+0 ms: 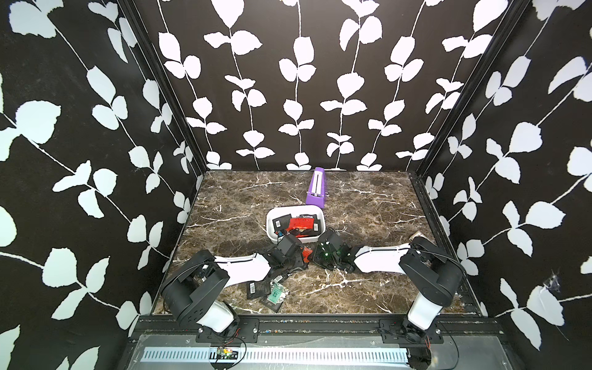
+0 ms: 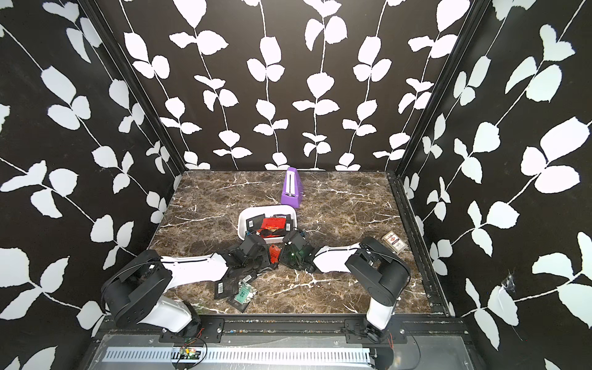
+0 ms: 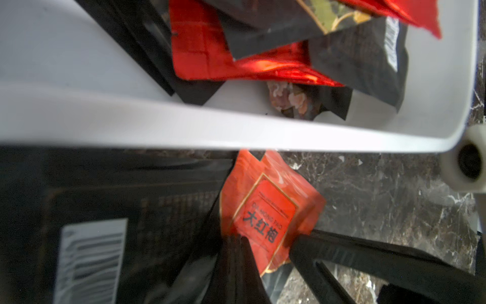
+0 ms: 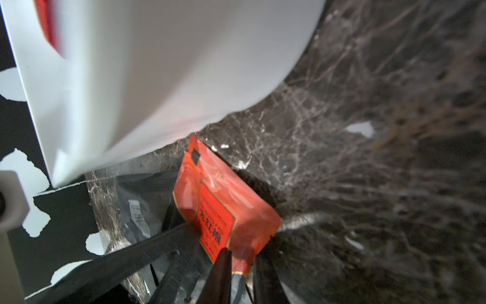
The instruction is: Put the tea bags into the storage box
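A red tea bag (image 4: 212, 212) stands tilted just in front of the white storage box (image 1: 269, 231). My left gripper is shut, its tip against the bag's left edge; I cannot tell whether any of the foil is pinched. From the other side, my right gripper stands part open, its fingers around the bag's lower corner. Red and black tea bags lie inside the box. A black bag with a barcode (image 3: 91, 253) fills the lower left of the left wrist view. More black bags (image 1: 256, 289) and a green one (image 1: 277, 292) lie near the front.
A purple stand (image 1: 316, 189) is behind the box. A small pale packet (image 2: 394, 241) lies at the far right, close to my right arm. Much of the table's back and right is bare. The box's near wall is close to both grippers.
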